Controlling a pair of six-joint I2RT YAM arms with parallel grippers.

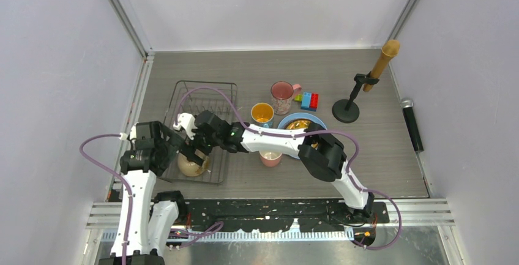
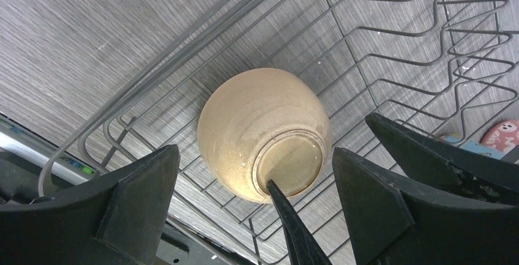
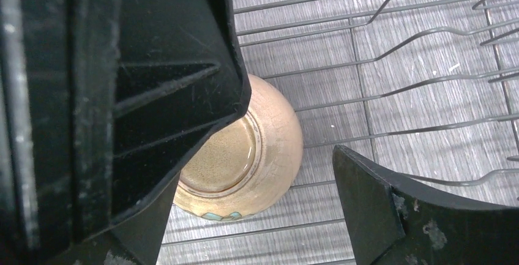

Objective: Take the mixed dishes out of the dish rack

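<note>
An upturned beige bowl (image 2: 257,118) lies in the wire dish rack (image 1: 214,84); the rack is otherwise bare where visible. Both grippers hover over the bowl, open and empty. In the left wrist view, my left gripper has the bowl between and beyond its fingertips, while dark parts of the other gripper reach in from the lower right. In the right wrist view, my right gripper frames the bowl (image 3: 269,155), with a large black part of the left gripper hiding its left side.
Right of the rack are a pink mug (image 1: 282,93), yellow cup (image 1: 262,112), pink cup (image 1: 270,160), blue plate (image 1: 287,119) and toy blocks (image 1: 310,100). A black stand (image 1: 346,111) holds a wooden object (image 1: 385,57). Bare table lies behind them.
</note>
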